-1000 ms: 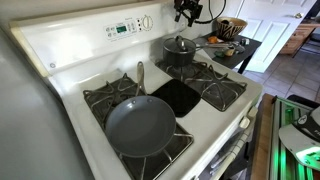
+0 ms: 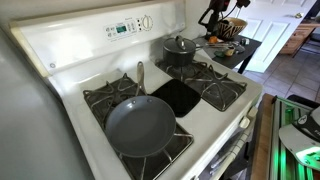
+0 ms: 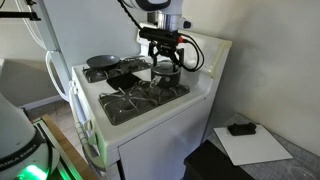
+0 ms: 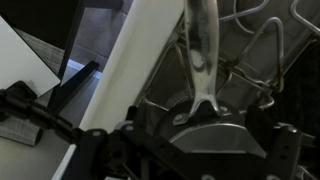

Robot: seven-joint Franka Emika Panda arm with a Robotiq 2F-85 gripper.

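Observation:
A dark pot with a lid point(image 2: 180, 46) sits on the back right burner of the white stove; in exterior view 2 the pot point(image 3: 166, 74) shows below the arm. Its long handle point(image 2: 213, 45) points right in exterior view 1. My gripper point(image 2: 211, 19) hangs above that handle's side, apart from it. Seen from the wrist, a shiny metal handle point(image 4: 201, 50) runs up from a round rim point(image 4: 215, 136), and my gripper stands open around the lower part of the picture. Nothing shows held between the dark fingers.
A grey frying pan point(image 2: 140, 126) rests on the front left burner grates. A dark centre griddle point(image 2: 180, 97) and an empty right burner point(image 2: 222, 92) lie between. Beyond the stove, a dark side table point(image 2: 240, 52) carries a basket and small items.
In exterior view 1 my gripper has moved right, from above the pot's lid to above its handle side. The pot and the frying pan have stayed put.

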